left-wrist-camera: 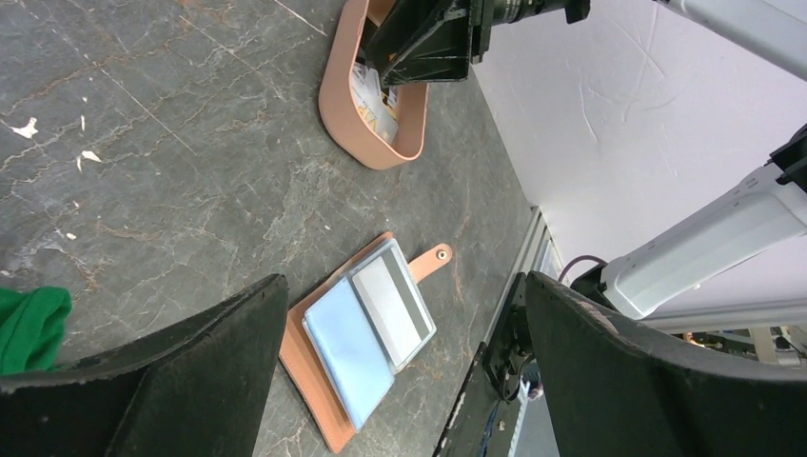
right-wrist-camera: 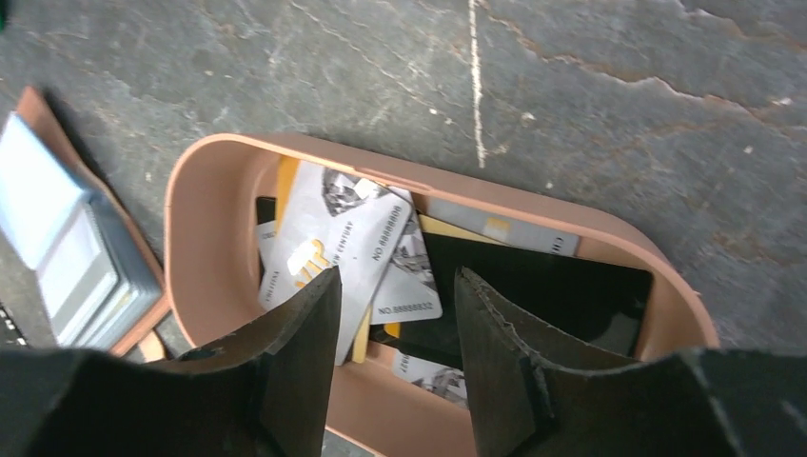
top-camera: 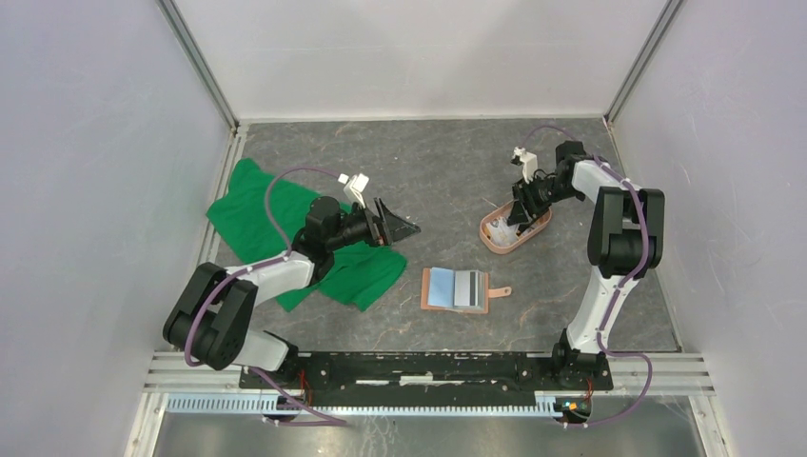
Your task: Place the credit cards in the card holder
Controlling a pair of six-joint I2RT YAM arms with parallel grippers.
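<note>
Several bank cards lie loose in an oval pinkish-tan box; a white card and a black card are on top. My right gripper is over the box, its fingers parted and part open, with cards visible below the gap and nothing gripped between the tips. The card holder lies opened flat on the table, with a light blue sleeve and a white-grey one. Left of the box my left gripper hangs open and empty.
The tan box stands behind and to the right of the holder. A crumpled green cloth covers the table's left side, partly under the left arm. Grey tabletop is clear between the box and the back wall.
</note>
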